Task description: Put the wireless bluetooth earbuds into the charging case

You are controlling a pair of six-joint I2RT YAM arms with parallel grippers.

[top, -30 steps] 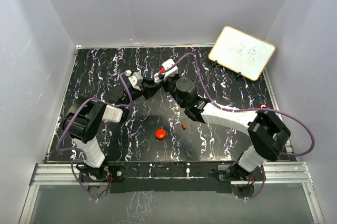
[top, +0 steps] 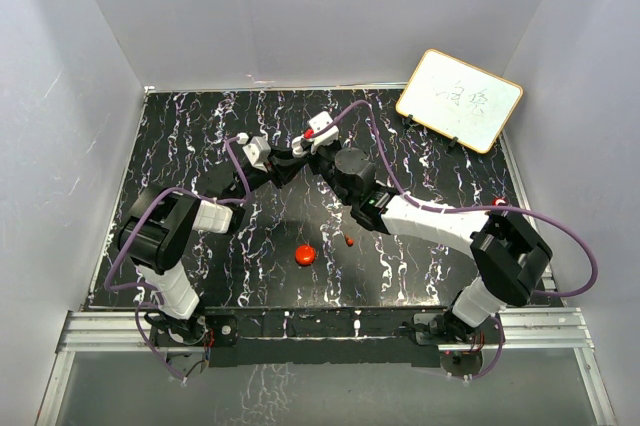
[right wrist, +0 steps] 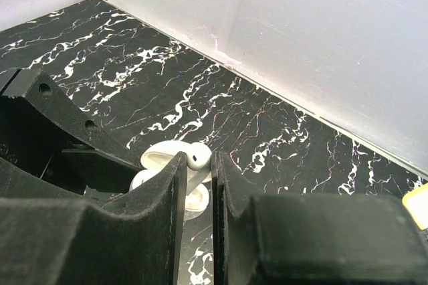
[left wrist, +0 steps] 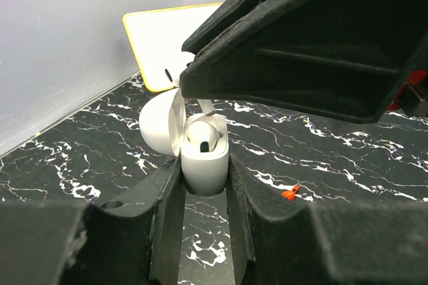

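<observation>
The white charging case [left wrist: 204, 168], its lid [left wrist: 159, 123] swung open, is clamped upright between the fingers of my left gripper. In its opening sits one rounded white earbud piece [left wrist: 202, 134] with a black spot. Above the case, my right gripper is shut on a white earbud [right wrist: 198, 156]. Seen from the left wrist, this earbud's head [left wrist: 179, 64] shows at the right fingertips, and a stem [left wrist: 206, 106] slants down to the case opening; how deep it reaches is unclear. From the top, the hands largely hide the case [top: 300, 148].
On the black marbled table lie a red round object [top: 305, 255] and a small orange-red piece [top: 349, 241]. A whiteboard [top: 460, 99] stands at the back right, and a red-and-white item [top: 500, 202] lies by the right wall. The table's front middle is mostly clear.
</observation>
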